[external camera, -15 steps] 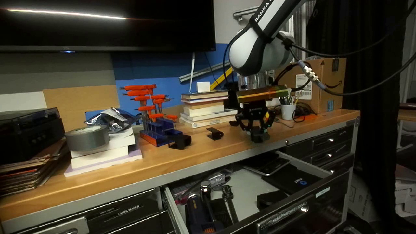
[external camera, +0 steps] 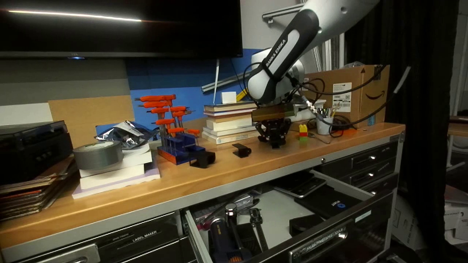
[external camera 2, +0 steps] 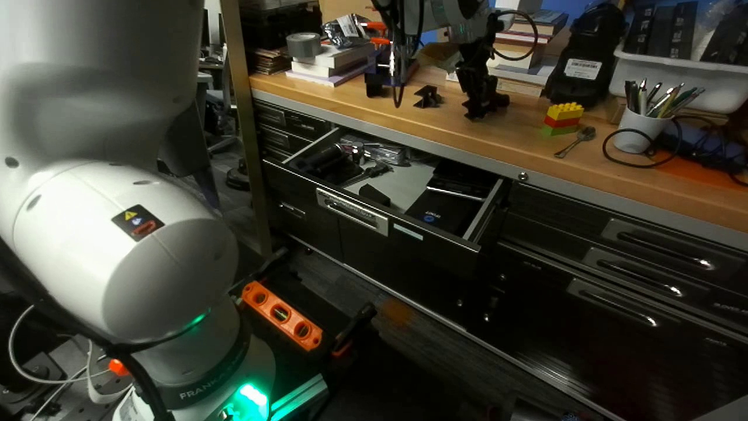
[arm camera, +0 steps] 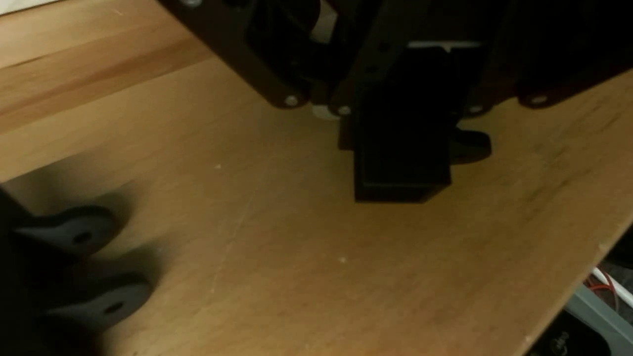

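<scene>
My gripper (external camera: 276, 141) is over the wooden bench top, shut on a black bracket-like part (arm camera: 403, 169). In the wrist view this part has a boxy end and a rounded lug at its right side; the fingers are dark and hide the rest. Whether it touches the wood is hard to tell. Two similar black brackets rest on the bench to the left: one nearer (external camera: 242, 150), and another (external camera: 202, 159) beside the hex key stand. Two rounded lugs of a black bracket (arm camera: 101, 303) show at the wrist view's left edge.
An open drawer (external camera 2: 442, 238) below the bench holds tools, black cases and a black piece (external camera: 305, 223). Books (external camera: 230, 125) stand behind the gripper. To its right are a toy brick stack (external camera 2: 563, 118), a spoon (external camera 2: 576, 141) and a pen cup (external camera 2: 634, 133).
With the arm, my gripper has moved left in exterior view 1 and back from the bench's front edge. The toy bricks behind it have come into clear view. The two bench brackets are unmoved.
</scene>
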